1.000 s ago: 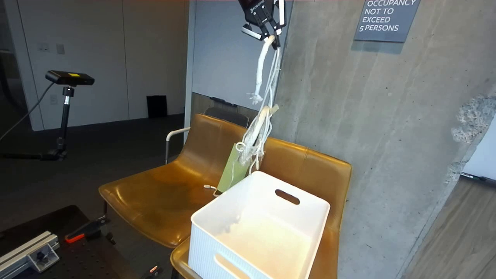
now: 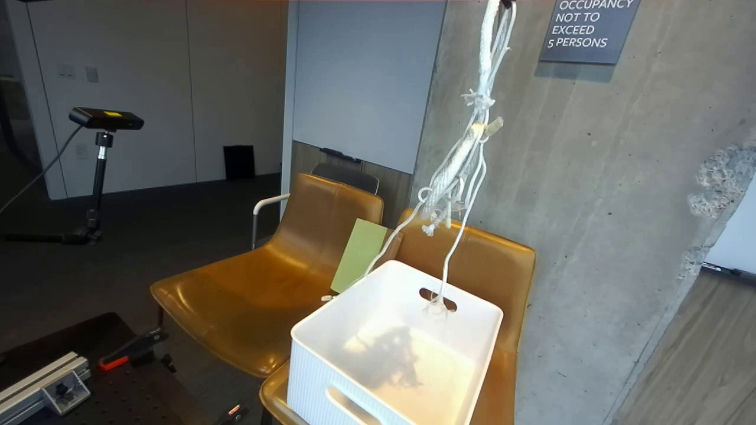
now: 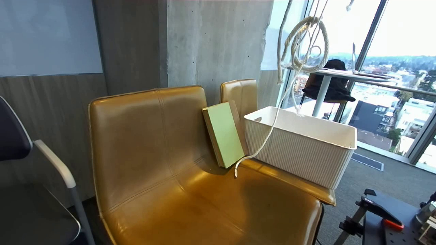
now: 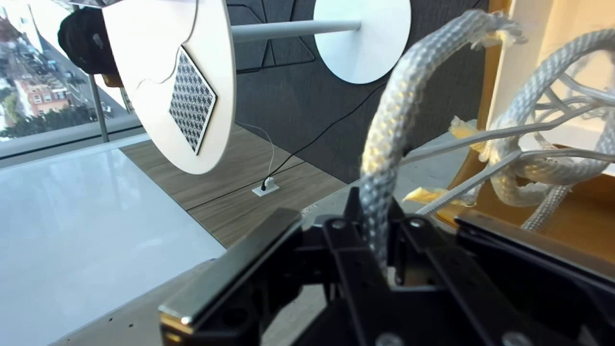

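Observation:
In the wrist view my gripper is shut on a thick white rope (image 4: 385, 138), whose frayed end bends over to the right. Thinner cords and another rope loop hang beside it. From exterior view 1 the rope bundle (image 2: 460, 163) dangles from the top edge over the white bin (image 2: 319, 365); one strand reaches down inside near the back handle hole. Exterior view 2 shows a coiled beige rope (image 3: 323, 41) above the bin (image 3: 298, 151). One long cord (image 3: 267, 136) trails over the bin's left end onto the brown chair seat. Most of the gripper is out of both exterior views.
The bin stands on a brown chair (image 2: 521, 283) against a concrete wall (image 2: 623, 177). A green book (image 3: 227, 132) leans between the two chairs. A dark bench with clamps (image 2: 134, 350) lies at lower left, and a camera on a stand (image 2: 106, 119) is at far left.
The gripper has moved right and up, mostly out of exterior view 1. The rope bundle went with it and now hangs over the bin, its shadow falling inside.

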